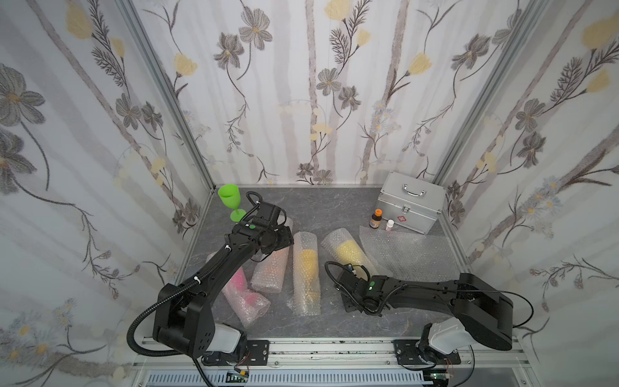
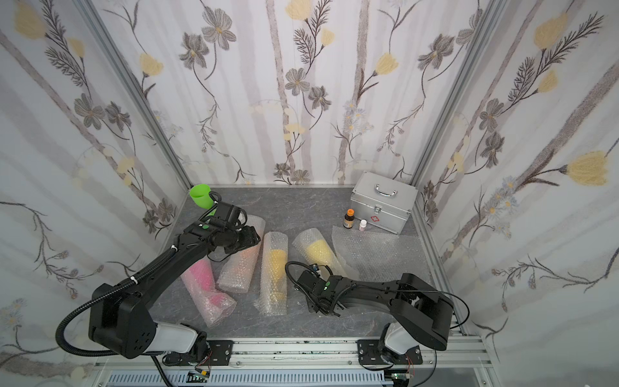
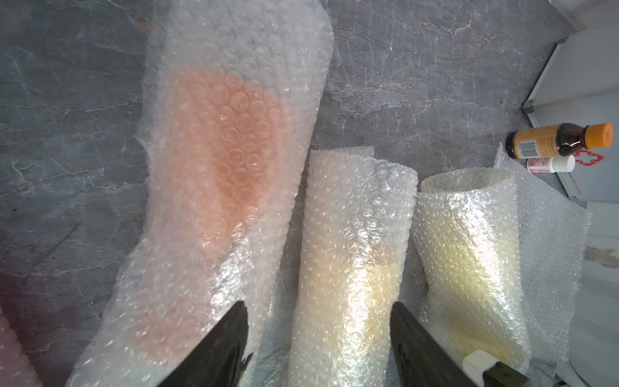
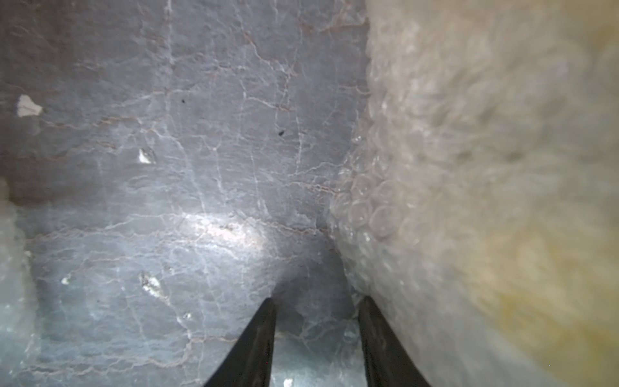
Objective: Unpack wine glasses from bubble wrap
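Observation:
Bubble-wrapped glasses lie side by side on the table: a pink one [image 1: 240, 290], a peach one [image 3: 225, 142], a middle yellow one [image 3: 354, 258] and a right yellow one [image 3: 474, 251]. An unwrapped green wine glass [image 1: 230, 196] stands at the back left. Over the peach and middle yellow rolls, my left gripper hangs open and empty. My right gripper is low beside the right yellow roll, its fingers parted. Its right finger is at the edge of the wrap; whether they touch, I cannot tell. No roll is between its fingers.
A flat bubble wrap sheet [image 1: 412, 248] lies on the right. Behind it stand a silver case [image 1: 412, 200], a brown bottle with an orange cap [image 1: 376, 218] and a small white bottle [image 1: 389, 225]. The table's back middle [image 1: 309, 206] is clear.

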